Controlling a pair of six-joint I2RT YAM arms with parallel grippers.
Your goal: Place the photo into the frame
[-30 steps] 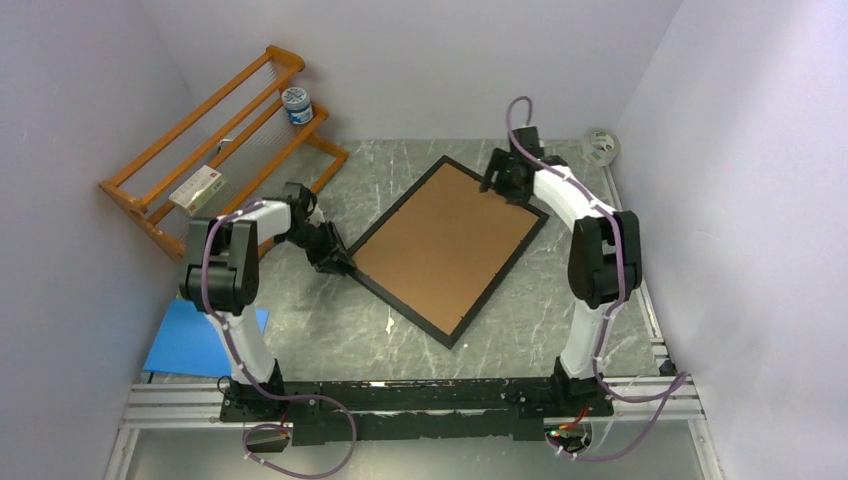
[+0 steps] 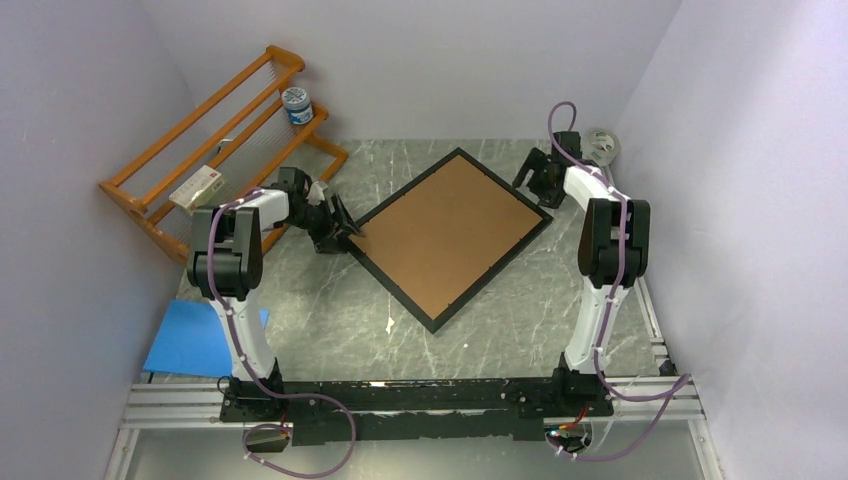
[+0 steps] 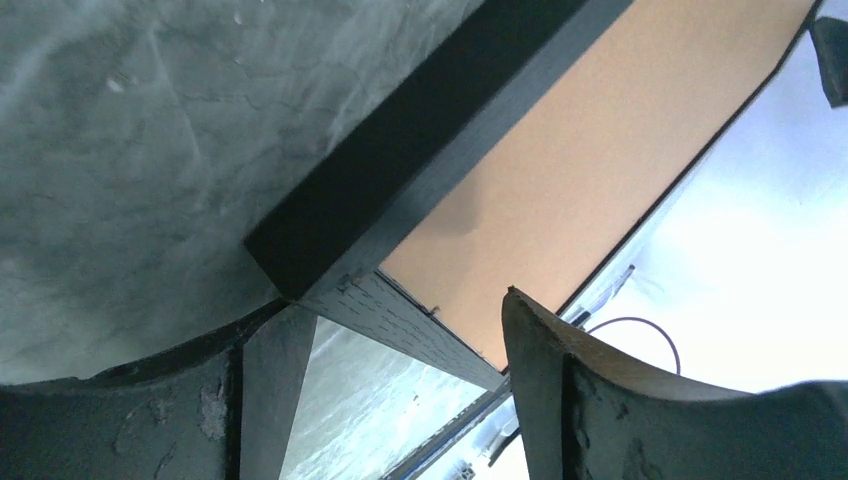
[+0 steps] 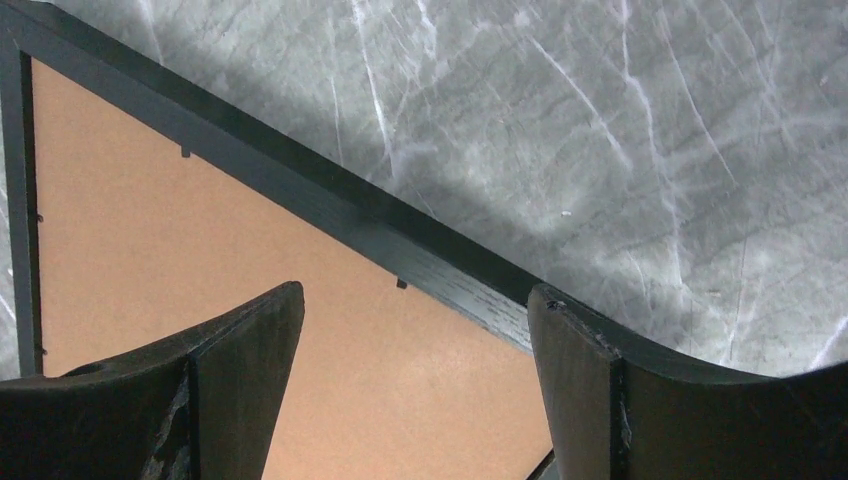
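A black picture frame with a brown backing (image 2: pixel 445 238) lies diamond-wise on the marble table, backing upward. No photo can be made out. My left gripper (image 2: pixel 340 220) is open at the frame's left corner; in the left wrist view that corner lies just beyond and between its fingertips. My right gripper (image 2: pixel 528 170) is open by the frame's upper-right edge; in the right wrist view the black border (image 4: pixel 350 210) crosses just beyond its fingers, with nothing held.
A wooden rack (image 2: pixel 160 185) with a jar and box stands at the left back. A blue sheet (image 2: pixel 180 340) lies front left, a tape roll (image 2: pixel 601 148) back right. The table in front of the frame is clear.
The frame has turned slightly, its front corner moving up and left. My right gripper has moved right, off the frame's top area; my left has shifted slightly upward.
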